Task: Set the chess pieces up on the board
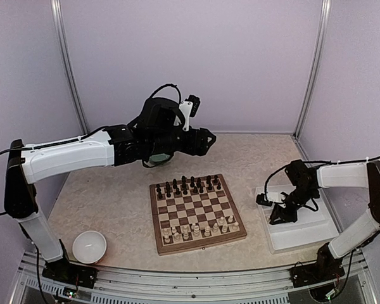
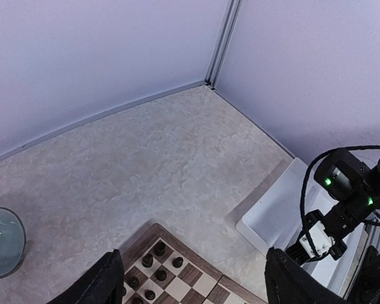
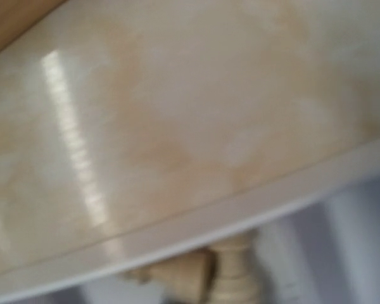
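Observation:
The chessboard lies mid-table, with dark pieces along its far side and light pieces along its near side. High above the board's far side, my left gripper stands open; its fingers are apart with nothing between them. At the left part of the white tray is my right gripper, low down. The blurred right wrist view has two light pieces at its bottom edge, one lying and one more upright. My right gripper appears shut on a light piece; its fingertips are hidden.
A green bowl sits behind the board, partly covered by the left arm. At the front left stands a white bowl. Bare table lies left of the board and between board and tray. Walls close in the back and sides.

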